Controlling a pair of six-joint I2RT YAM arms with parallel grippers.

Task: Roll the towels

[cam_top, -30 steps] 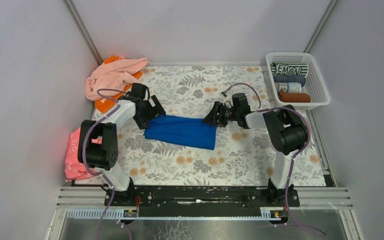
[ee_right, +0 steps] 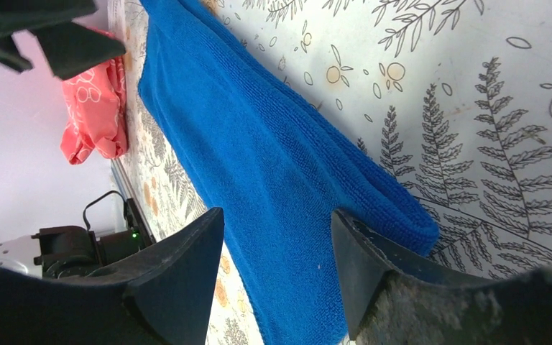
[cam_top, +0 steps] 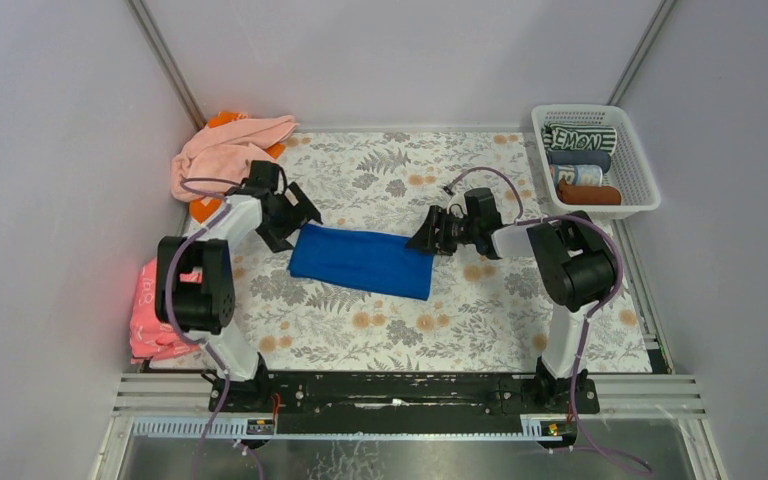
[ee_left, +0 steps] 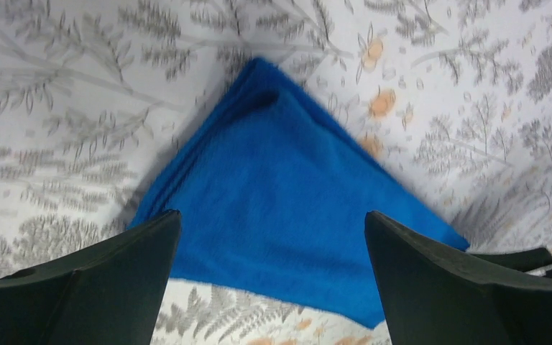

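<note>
A folded blue towel (cam_top: pixel 360 262) lies flat as a long strip across the middle of the table, its layered edge toward the back. My left gripper (cam_top: pixel 300 228) is open above its left end; in the left wrist view nothing is between the fingers, and the towel (ee_left: pixel 273 194) lies beyond them. At the right end my open right gripper (cam_top: pixel 424 244) stands by the far corner. The right wrist view shows the towel (ee_right: pixel 259 165) running under and between the widely parted fingers, unpinched.
At the back right a white basket (cam_top: pixel 643 190) holds several rolled towels. Peach and orange cloths (cam_top: pixel 222 158) are heaped at the back left, a coral towel (cam_top: pixel 155 325) at the front left. Patterned table is clear behind and in front of the blue towel.
The left gripper has moved left and slightly toward the back, off the towel's left end. The right arm and the towel look nearly unchanged.
</note>
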